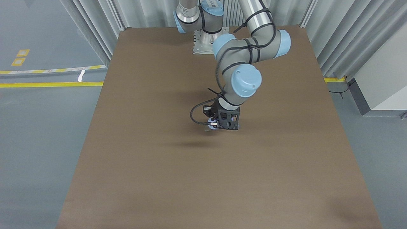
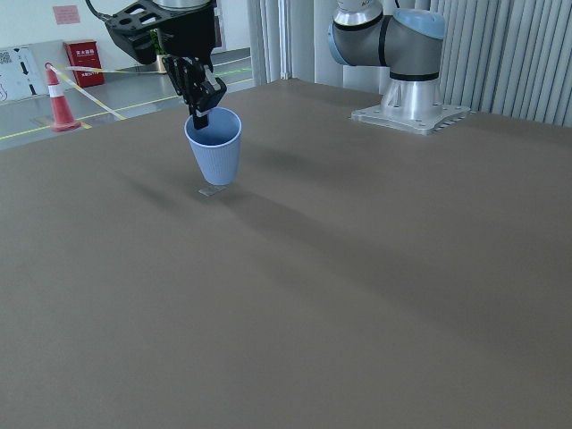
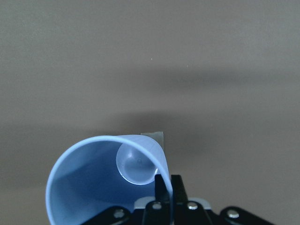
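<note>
A light blue plastic cup hangs upright from my gripper, which is shut on its rim. In the wrist view the cup fills the lower left, with the rim between my black fingertips. A small grey patch on the brown table shows just under the cup's base. In the front view the cup is mostly hidden behind my gripper, with only a blue sliver showing.
The brown table is otherwise bare. My own arm stands on a metal plate at the back edge. Curtains line the back.
</note>
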